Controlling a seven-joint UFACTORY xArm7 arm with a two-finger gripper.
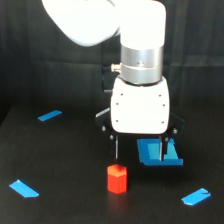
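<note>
A small red block point(117, 179) stands on the dark table, near the middle and toward the front. Above and behind it hangs my white gripper point(140, 155), its fingers wide apart. The thin left finger point(116, 149) appears just above the block in the picture; whether they touch cannot be told from here. No object shows between the fingers. Behind the right finger lies a blue flat thing point(172, 156), perhaps a tray, partly hidden by the hand.
Strips of blue tape mark the table: one at the far left point(50, 115), another at the near left point(23, 188), and a third at the near right point(196, 197). The dark table around the block is clear. A dark curtain hangs at the back.
</note>
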